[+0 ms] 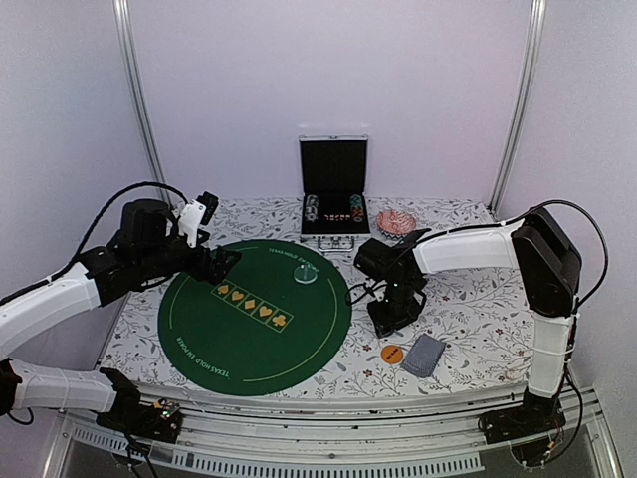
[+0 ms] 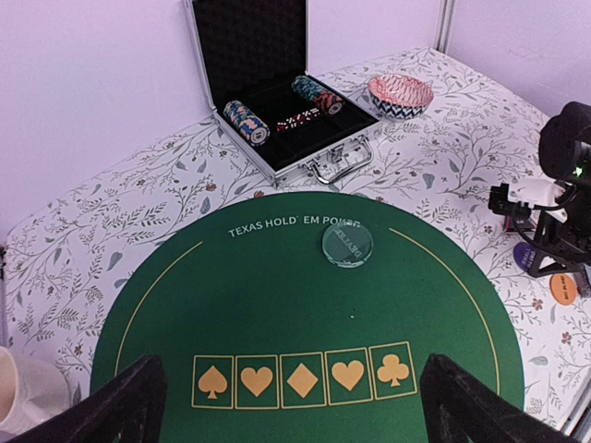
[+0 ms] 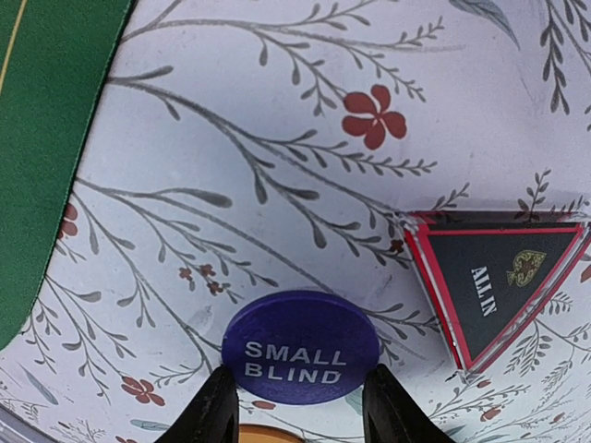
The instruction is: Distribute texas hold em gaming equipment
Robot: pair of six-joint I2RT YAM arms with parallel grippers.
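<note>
A purple "SMALL BLIND" disc (image 3: 300,349) lies on the floral tabletop in the right wrist view. My right gripper is low over it, part open, with a fingertip at each side edge of the disc; whether they press on it I cannot tell. An orange disc (image 1: 392,354) lies just in front of that gripper. A clear lettered disc (image 2: 347,244) rests near the back of the green poker mat (image 2: 277,295). Above the mat's left side, my left gripper stands wide open and empty. A black triangular "ALL IN" marker with red edges lies to the right of the purple disc.
An open chip case (image 1: 334,199) with several stacks stands behind the mat. Right of it is a red-and-white bowl (image 1: 396,222). A grey-blue pack (image 1: 424,356) lies right of the orange disc. The mat's front half is clear.
</note>
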